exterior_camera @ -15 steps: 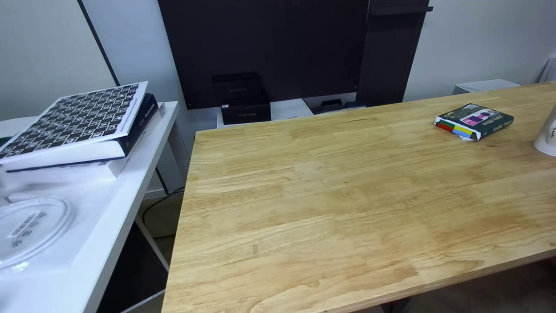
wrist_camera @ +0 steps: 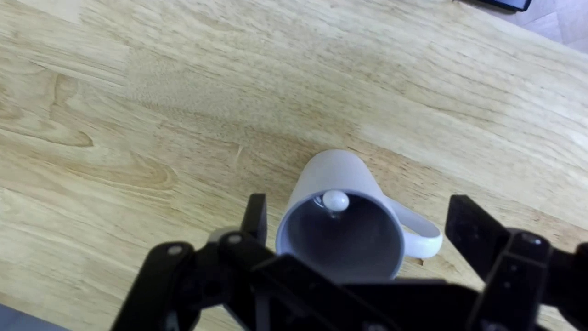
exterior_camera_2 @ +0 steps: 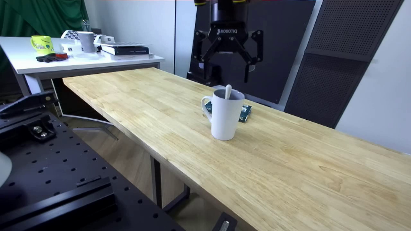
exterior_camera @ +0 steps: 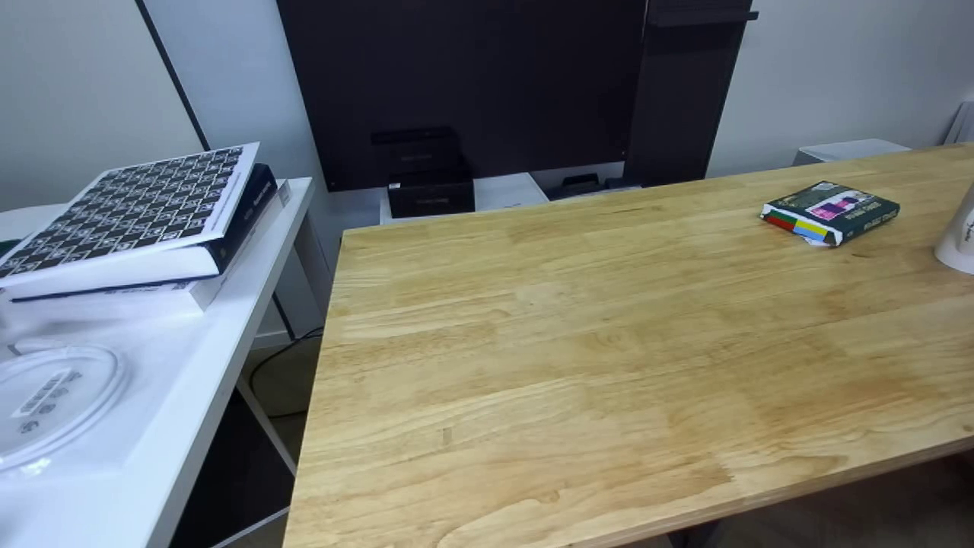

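Observation:
A tall white mug [exterior_camera_2: 225,115] with a grey inside stands upright on the wooden table in exterior view 2. The white tip of a spoon-like handle [exterior_camera_2: 228,91] sticks up out of it. Above the mug hangs my gripper [exterior_camera_2: 226,77], its fingers wide open with nothing between them. From the wrist, the mug [wrist_camera: 342,171] lies below and between my fingers, its handle toward the right one, and the white rounded tip [wrist_camera: 336,201] leans at the rim. Only an edge of the mug [exterior_camera: 960,239] enters exterior view 1, where the gripper is out of sight.
A dark green box [exterior_camera: 831,211] lies on the table behind the mug. Most of the wooden table [exterior_camera: 566,365] is bare. Beside it, a white table [exterior_camera_2: 104,63] carries books [exterior_camera_2: 125,50], a yellow-green mug [exterior_camera_2: 42,44] and a grey cup [exterior_camera_2: 86,41].

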